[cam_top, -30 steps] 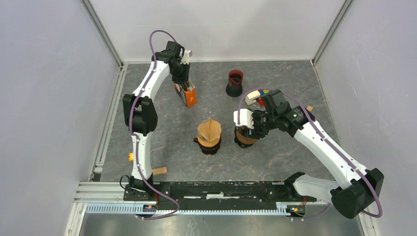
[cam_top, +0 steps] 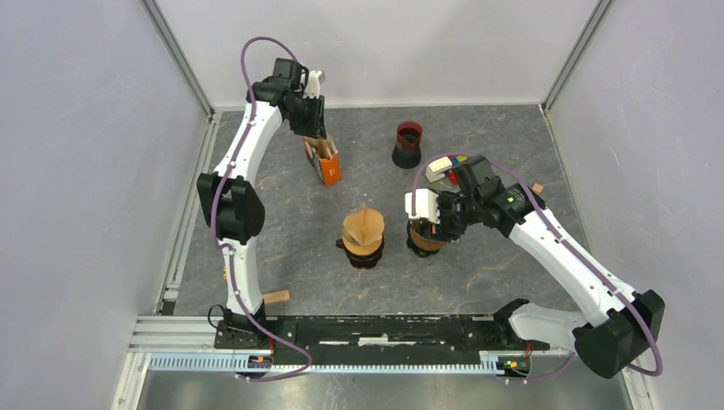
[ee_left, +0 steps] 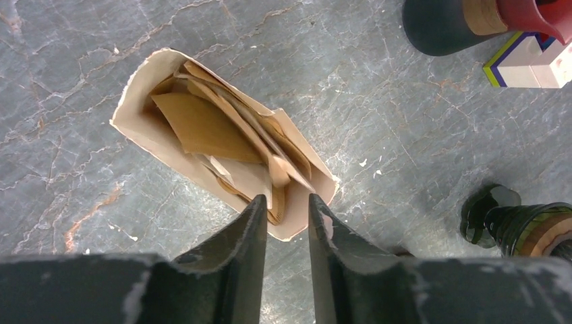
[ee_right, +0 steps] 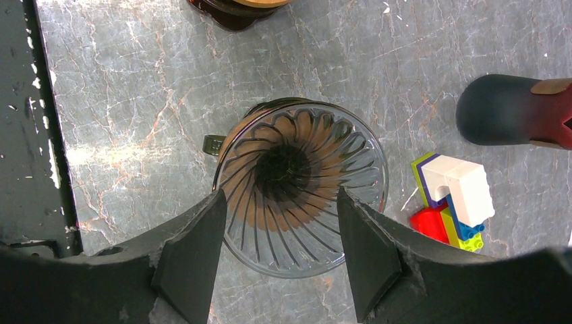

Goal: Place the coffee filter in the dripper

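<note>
An orange box (cam_top: pixel 328 167) of brown paper filters (ee_left: pixel 209 125) stands open-topped at the back left. My left gripper is above one end of it, fingers apart and nothing between them; the filters sit inside the box. On the right, my right gripper hovers over a clear ribbed glass dripper (ee_right: pixel 317 253), its fingers spread across the cone. No filter shows in this glass cone. In the middle of the table, a brown filter (cam_top: pixel 364 225) rests in the top of another wood-collared vessel (cam_top: pixel 362 259).
A dark red and black cup (cam_top: pixel 407 144) stands at the back centre. Coloured blocks (ee_right: pixel 455 196) lie near the right arm. A small wooden piece (cam_top: pixel 276 297) is at the front left. Open grey tabletop lies between the box and the vessels.
My left gripper has moved back and slightly left over the box, uncovering more of its top. The right arm and the vessels have stayed in place.
</note>
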